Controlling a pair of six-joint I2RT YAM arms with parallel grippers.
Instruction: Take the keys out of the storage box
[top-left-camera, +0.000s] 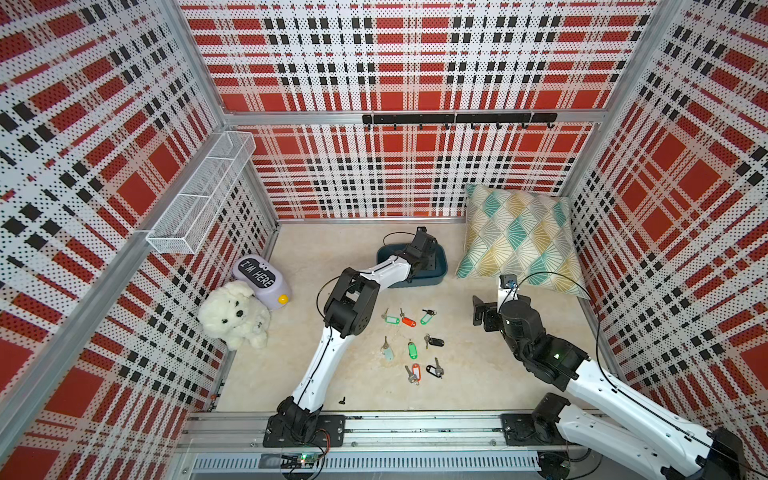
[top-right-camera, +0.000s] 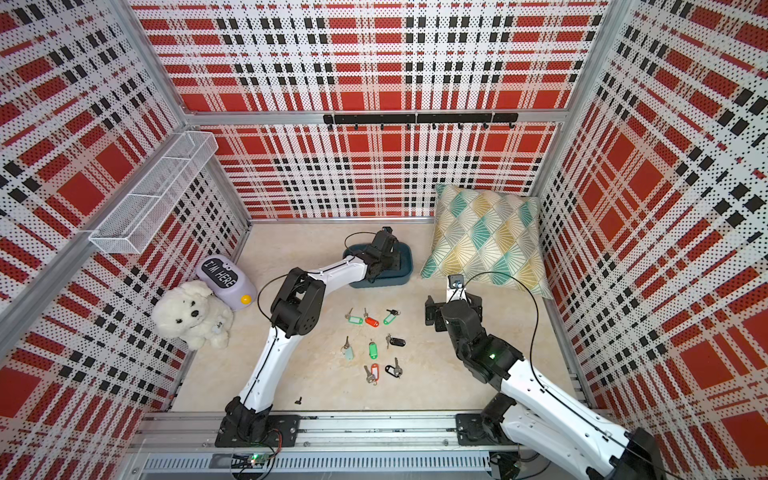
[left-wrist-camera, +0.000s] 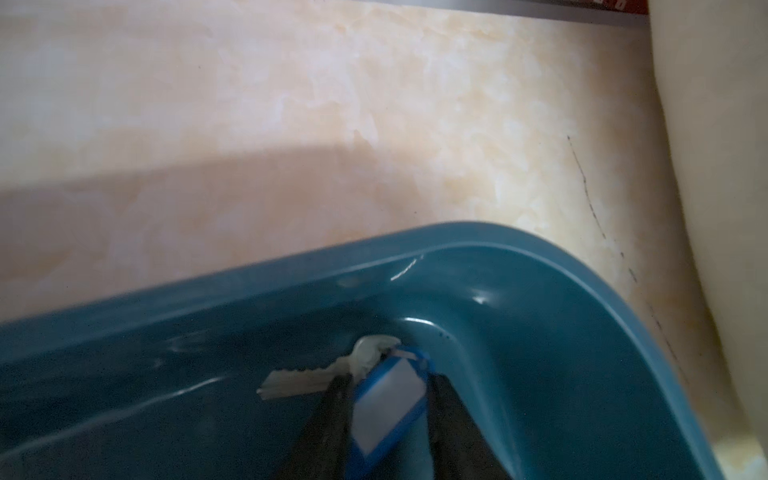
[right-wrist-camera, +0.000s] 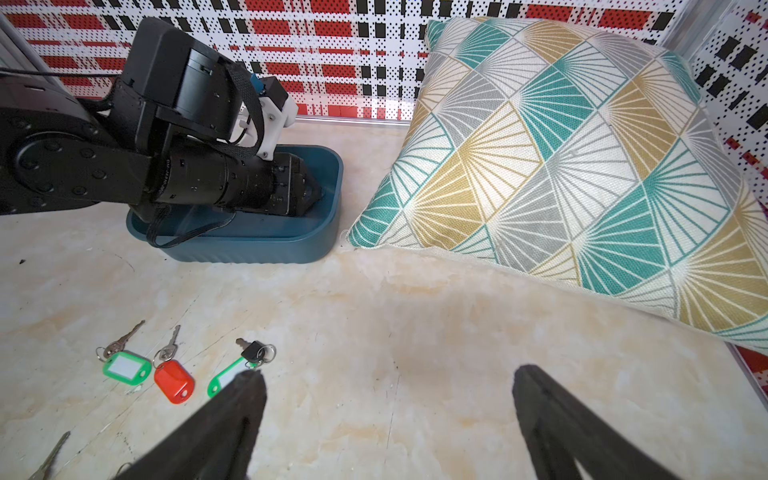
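Note:
The teal storage box (left-wrist-camera: 480, 240) stands near the back wall, and a key with a blue tag (left-wrist-camera: 388, 408) lies in its corner. My left gripper reaches down into the box, its two fingers part open on either side of the blue tag. Whether they touch the tag I cannot tell. In the top left view the left hand covers this tag. Over the table on the right, my right gripper is wide open and empty. Several keys with tags lie on the table, including a red tag (right-wrist-camera: 173, 381) and a green tag (right-wrist-camera: 128, 367).
A patterned cushion (top-left-camera: 524, 240) leans at the back right, close to the box. On the left sit a white plush dog (top-left-camera: 232, 314) and a lilac sign (top-left-camera: 264, 280). The table right of the loose keys is clear.

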